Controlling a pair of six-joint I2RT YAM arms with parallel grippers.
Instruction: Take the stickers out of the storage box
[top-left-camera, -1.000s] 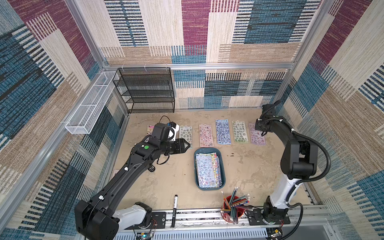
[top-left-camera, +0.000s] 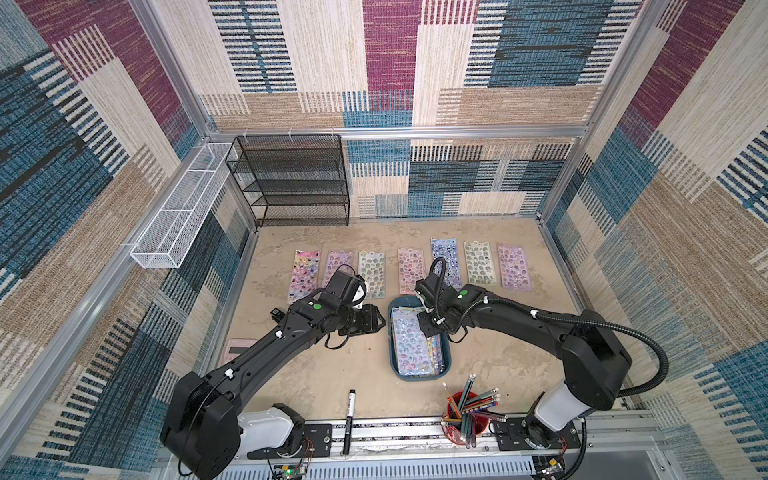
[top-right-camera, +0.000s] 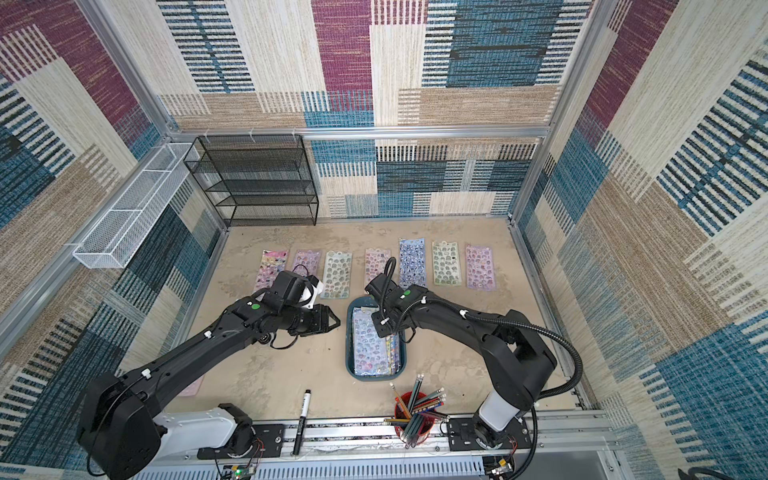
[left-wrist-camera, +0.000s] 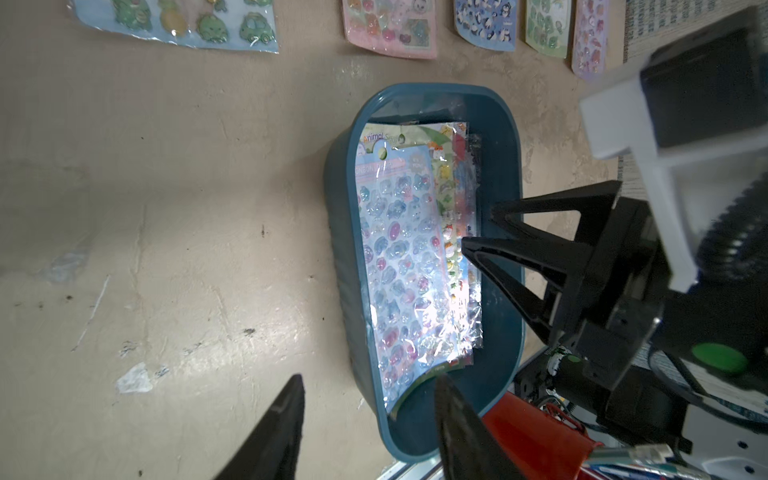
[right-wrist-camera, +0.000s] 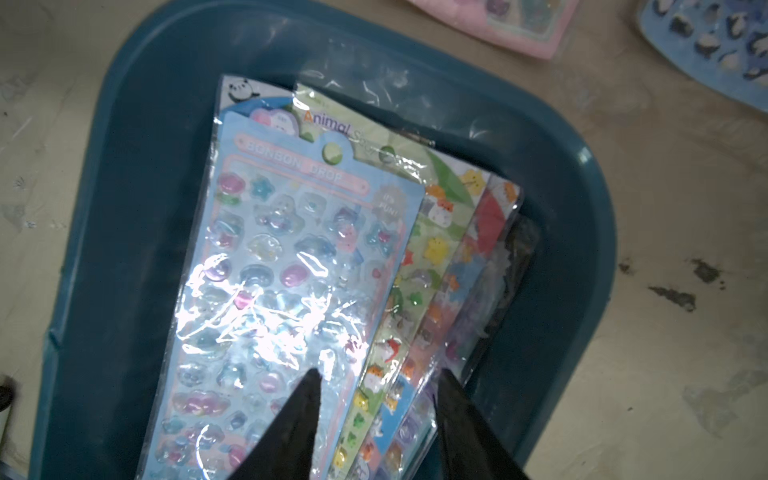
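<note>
A teal storage box (left-wrist-camera: 344, 216) holds a stack of sticker sheets, with a light blue bonbon-drop sheet (right-wrist-camera: 280, 296) on top and animal-themed sheets (right-wrist-camera: 432, 248) under its right side. My right gripper is over the box, open, its fingertips above the right part of the stack, nothing visibly held. My left gripper stands open left of the box, nothing between its fingers. Sticker sheets (top-left-camera: 409, 268) lie in a row across the back of the table.
A red cup of pencils (top-right-camera: 412, 432) sits in front of the box, a marker (top-right-camera: 302, 420) to its left. A black wire rack (top-left-camera: 288, 180) stands at the back left, a white mesh basket (top-left-camera: 180, 204) on the left wall.
My right arm has swung from the back right to above the box. My left gripper has moved slightly toward the front.
</note>
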